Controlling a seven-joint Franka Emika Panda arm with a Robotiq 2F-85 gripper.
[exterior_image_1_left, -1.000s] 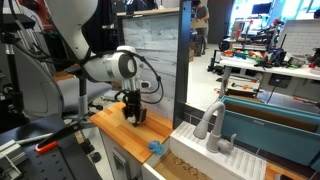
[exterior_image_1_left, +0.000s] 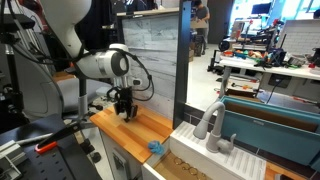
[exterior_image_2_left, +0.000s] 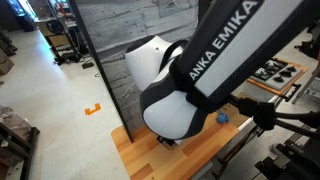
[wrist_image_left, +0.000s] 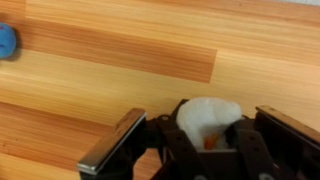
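Observation:
In the wrist view a white, rounded object (wrist_image_left: 207, 116), perhaps a cup or crumpled wrap, sits between the fingers of my gripper, which is shut on it. A small patch of orange shows at its lower edge. Seen from exterior view 1, the gripper (exterior_image_1_left: 127, 112) is low over the wooden counter (exterior_image_1_left: 150, 128), toward its left part. The held object is too small to make out there. The arm covers most of the gripper in exterior view 2.
A blue item (exterior_image_1_left: 156, 147) lies near the counter's front right edge. Beyond it are the sink (exterior_image_1_left: 185, 165) and a grey-white faucet (exterior_image_1_left: 208, 122). A grey panel wall (exterior_image_1_left: 170, 60) stands behind the counter. Bare wood lies between the gripper and the blue item.
The arm has shifted slightly to the left over the counter, with the gripper staying low. The blue item has not moved.

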